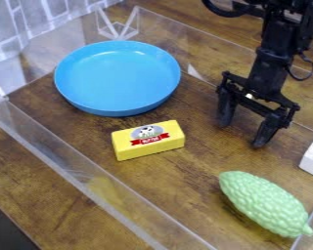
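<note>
My black gripper [257, 109] is low over the wooden tray floor on the right, angled down from the top of the view; its fingers are dark and blurred, so how far apart they stand is unclear. A blue plate [116, 75] lies at upper left, a yellow butter box [148, 141] with a cow label left of centre, and a green bitter melon or similar vegetable [261, 202] at lower right.
A white object [312, 155] is cut off at the right edge. Clear walls border the wooden tray [133, 190]. The floor between box, vegetable and gripper is free.
</note>
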